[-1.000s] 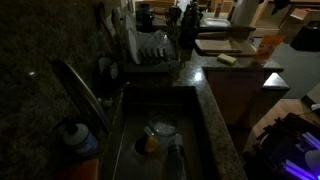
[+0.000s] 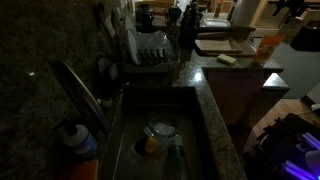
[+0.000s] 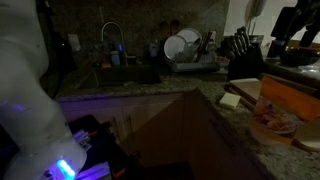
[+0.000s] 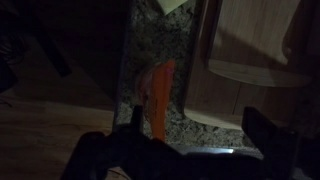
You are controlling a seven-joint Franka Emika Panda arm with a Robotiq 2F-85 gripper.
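Note:
My gripper is open above the counter, its two dark fingers apart at the bottom of the wrist view with nothing held between them. An orange-topped bag (image 3: pixel 285 100) stands on the counter's right part, something reddish showing through its lower half. From above, the same bag (image 4: pixel 158 95) appears near the left finger, close to the counter's edge. In exterior view 2 the gripper is high at the upper right, clear of the bag. Dim light hides the details of the fingers.
Wooden cutting boards (image 4: pixel 260 45) lie right of the bag. A pale yellow block (image 3: pixel 229 101) sits on the counter beside it. Farther off are a dish rack (image 2: pixel 150 62), a dark knife block (image 3: pixel 242 58) and a sink (image 2: pixel 125 145) holding a few items.
At the upper right of exterior view 1, the arm's dark end has shifted slightly. The bag, the boards and the things in the sink look unmoved.

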